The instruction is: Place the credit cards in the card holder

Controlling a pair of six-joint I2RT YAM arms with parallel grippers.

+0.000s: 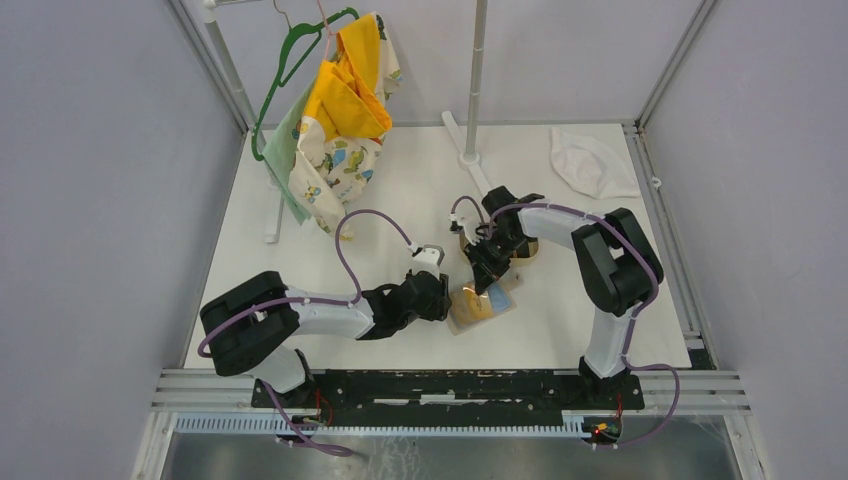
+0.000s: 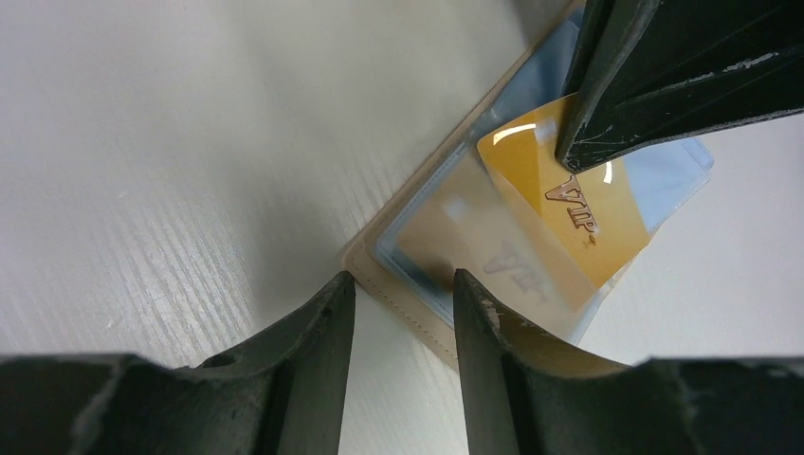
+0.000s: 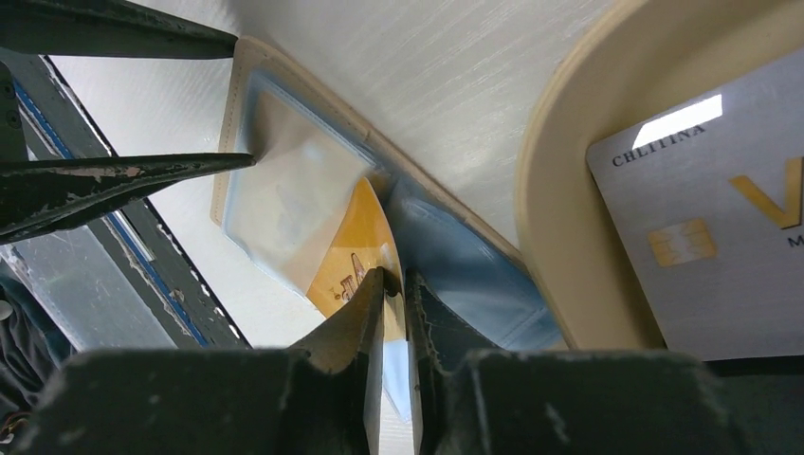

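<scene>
A clear-pocketed card holder (image 2: 408, 322) with a beige edge lies flat on the table. At its near-left corner stands my left gripper, fingers apart on either side of the edge, not closed on it. An orange card (image 3: 337, 270) with VIP lettering is tilted over the holder, its upper end between the fingertips of my right gripper, which is part open, not shut on it. The card's lower part lies against the clear pocket; whether it is inside the pocket, I cannot tell. In the right wrist view, a silver card (image 3: 721, 237) rests in a round tan container.
The tan container (image 3: 569, 294) stands right beside the holder, behind it in the top view, partly under my right arm. A white cloth (image 1: 592, 164) lies at the back right. Clothes (image 1: 345, 120) hang at the back left. The table's front right is clear.
</scene>
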